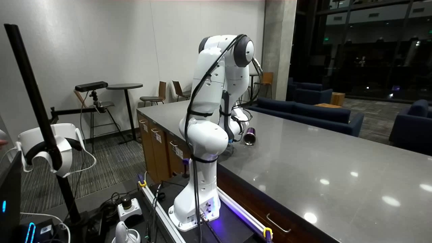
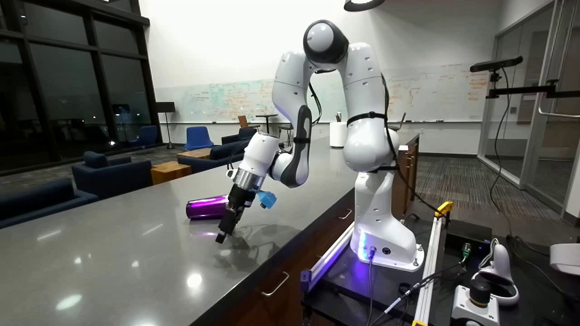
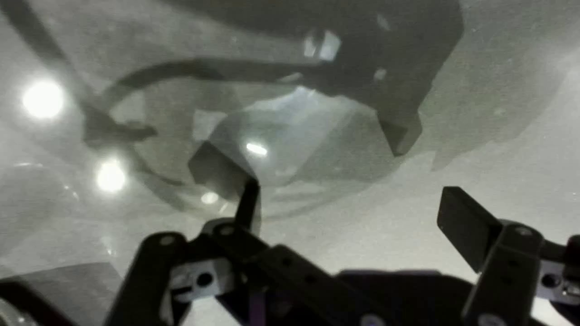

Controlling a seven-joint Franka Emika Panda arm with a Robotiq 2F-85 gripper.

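A shiny purple metal tumbler lies on its side on the grey counter. Its dark round end faces the camera in exterior view 1. Close beside it, my gripper slants down with its tips near the counter; whether it touches the tumbler, I cannot tell. Seen from the wrist, the gripper is open, its two black fingers wide apart and only bare counter visible between the tips. I cannot make out the tumbler in that view. The arm hides most of the gripper in exterior view 1.
The grey countertop is broad and clear beyond the tumbler. A white cylindrical container stands farther along it. Along the arm's side runs the counter edge, above drawers with handles. Cables hang around the wrist.
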